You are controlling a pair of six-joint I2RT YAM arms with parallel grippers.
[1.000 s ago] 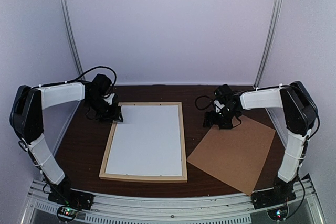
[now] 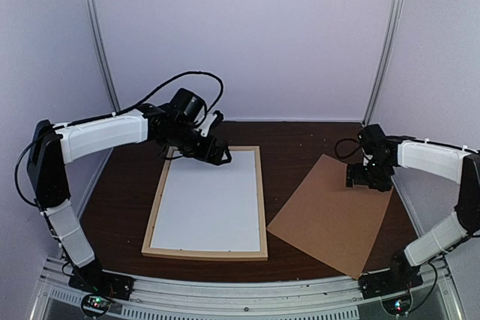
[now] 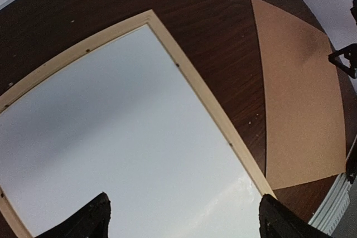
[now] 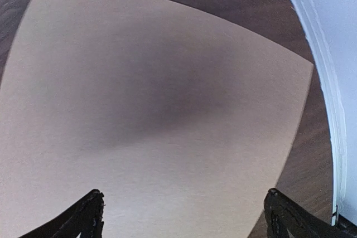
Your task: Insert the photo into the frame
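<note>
A light wooden frame with a white sheet inside lies on the dark table, centre-left. My left gripper hangs over its back part, open; its two fingertips show at the bottom of the left wrist view. A brown square board lies askew to the right of the frame. My right gripper hangs open over the board's back corner, nothing between its fingertips in the right wrist view.
Dark tabletop is bare around both pieces. Pale walls enclose the back and sides; the right wall is close to my right gripper. A metal rail runs along the front.
My left gripper has risen and moved right over the frame. My right gripper has moved right across the board. The frame and board have stayed put.
</note>
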